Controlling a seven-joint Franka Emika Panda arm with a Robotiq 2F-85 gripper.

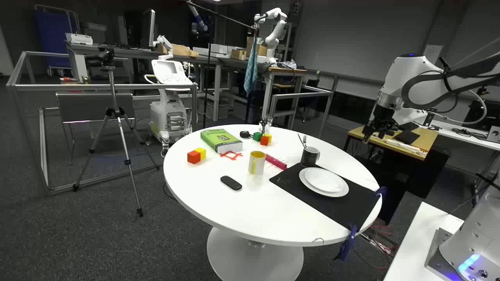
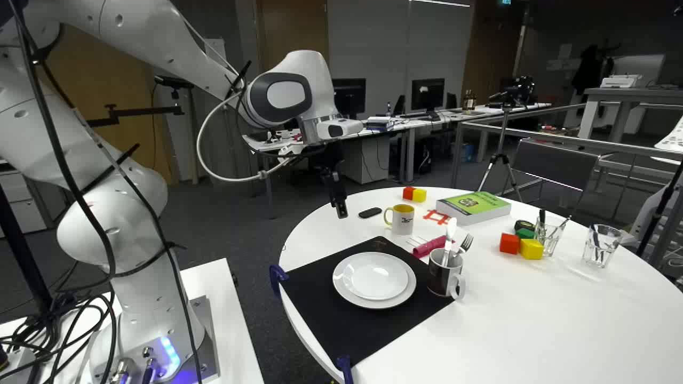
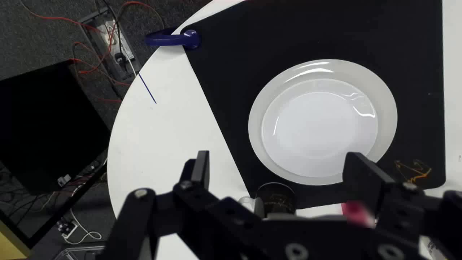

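My gripper is open in the wrist view, its two fingers wide apart and nothing held between them. It hangs above the table, as the exterior views show. Below it in the wrist view lies a small white plate (image 3: 320, 125) stacked on a larger white plate (image 3: 387, 108), both on a black placemat (image 2: 320, 307). A dark mug (image 2: 439, 275) with a knife and a fork (image 2: 465, 243) upright in it stands beside the plates. The gripper's body partly hides this mug in the wrist view. A white and yellow mug (image 2: 402, 220) stands farther off.
Blue clamps (image 1: 347, 243) grip the placemat at the table edge. A pink roll (image 2: 430, 246), a black oval object (image 1: 231, 182), a green book (image 1: 221, 140), coloured cubes (image 1: 194, 157) and glasses (image 2: 600, 246) stand around. One side of the white table (image 2: 544, 320) is clear.
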